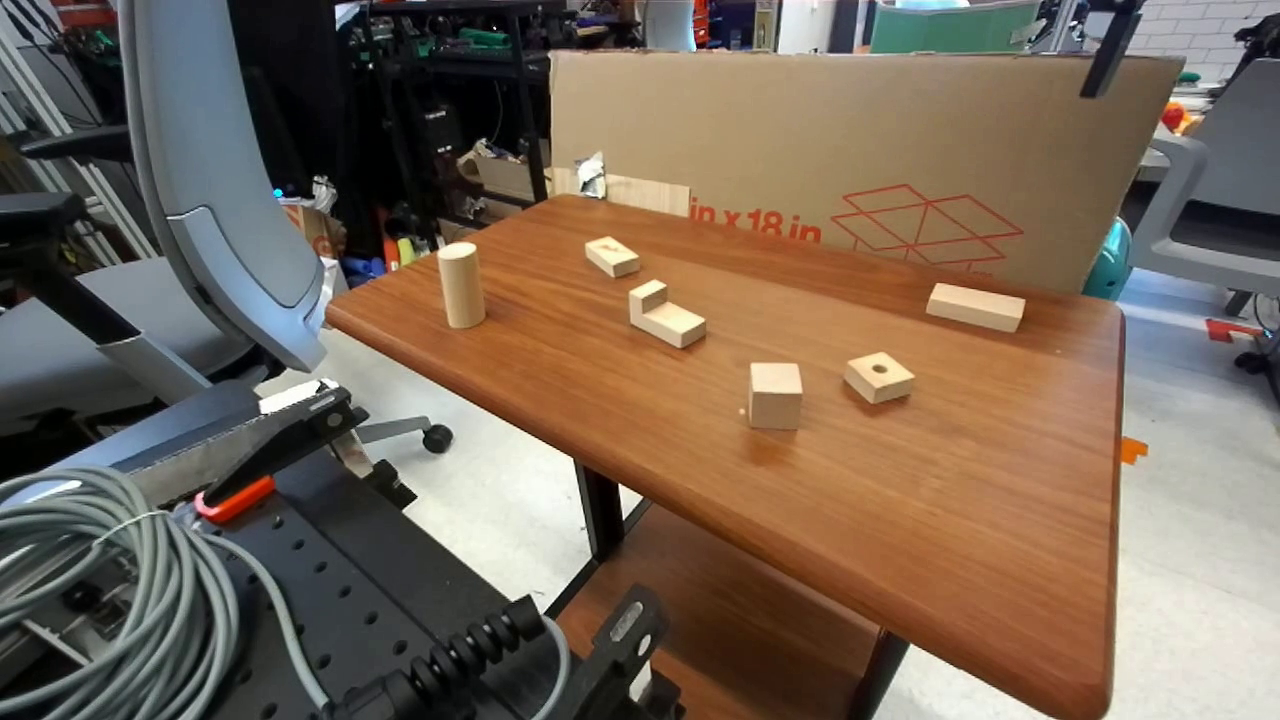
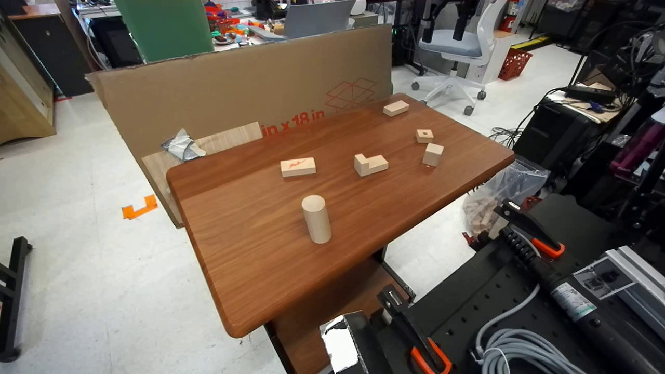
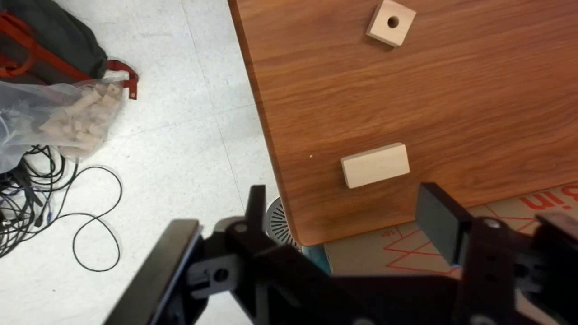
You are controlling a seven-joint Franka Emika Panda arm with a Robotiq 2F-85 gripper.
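Observation:
High above the table's far right end, my gripper [image 2: 445,30] hangs with its dark fingers spread apart and nothing between them. Only a fingertip [image 1: 1111,54] shows at the top right in exterior view 1. Below it a plain rectangular block [image 1: 975,307] lies flat on the wooden table [image 1: 720,414]; in the wrist view this block [image 3: 376,165] appears past the fingers, well clear of them. A square block with a hole [image 1: 879,376] and a cube [image 1: 775,396] sit closer to the near edge.
An L-shaped block [image 1: 667,316], a flat marked block [image 1: 612,256] and an upright cylinder [image 1: 461,286] stand farther left. A cardboard panel [image 1: 864,132] rises along the back edge. Bare tabletop separates the blocks.

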